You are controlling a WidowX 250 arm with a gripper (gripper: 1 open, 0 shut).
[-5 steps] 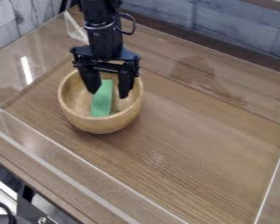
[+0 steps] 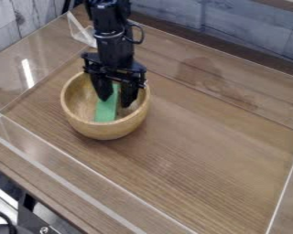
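A round wooden bowl (image 2: 83, 119) sits on the wooden table, left of centre. Inside it lies a long green object (image 2: 106, 110), partly covered by my gripper (image 2: 113, 86), which is black and reaches down into the bowl. Its fingers are over and around the upper part of the green object. Whether they touch or hold it I cannot tell.
The table (image 2: 216, 155) is bare to the right and in front of the bowl. A pale wall or edge runs along the upper left, and a dark object is at the bottom left corner.
My gripper has moved lower into the bowl, over the green object, and its fingers appear closer together than before.
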